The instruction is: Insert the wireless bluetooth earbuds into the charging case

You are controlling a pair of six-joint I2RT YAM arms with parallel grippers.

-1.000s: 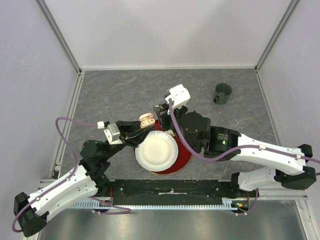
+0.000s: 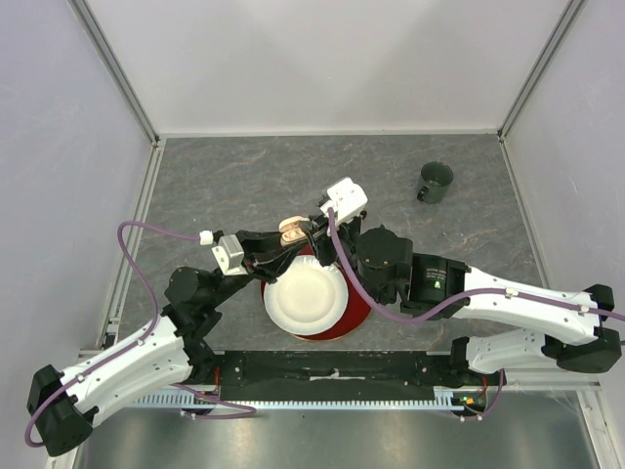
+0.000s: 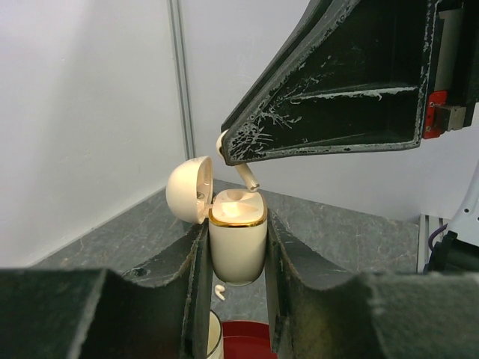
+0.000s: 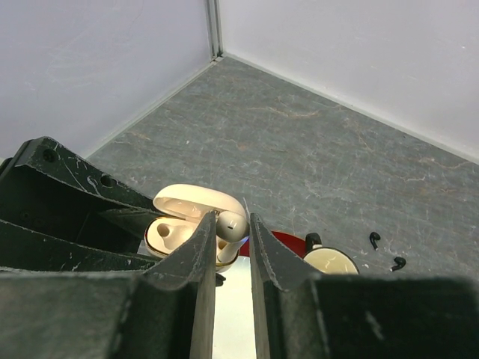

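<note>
The cream charging case (image 3: pixel 238 243), lid (image 3: pixel 188 188) swung up, is clasped upright by my left gripper. One round socket of the case (image 4: pixel 166 230) looks empty in the right wrist view. My right gripper is shut on a cream earbud (image 4: pixel 232 226) by its rounded head. The earbud's stem (image 3: pixel 248 178) points down, its tip just over the case's top; whether it touches cannot be made out. From above, both grippers meet over the far edge of the white plate, where the earbud is hidden.
Below the case lie a white plate (image 2: pixel 306 298) and a red plate (image 2: pixel 359 311). A white cup (image 4: pixel 331 261) stands close by. Two small dark pieces (image 4: pixel 375 239) lie on the grey table, and a dark mug (image 2: pixel 435 182) stands at far right. The table's back left is clear.
My left gripper has moved slightly right with the case. The right gripper has come down toward it, shifting a little toward the front, so the two are now closer together.
</note>
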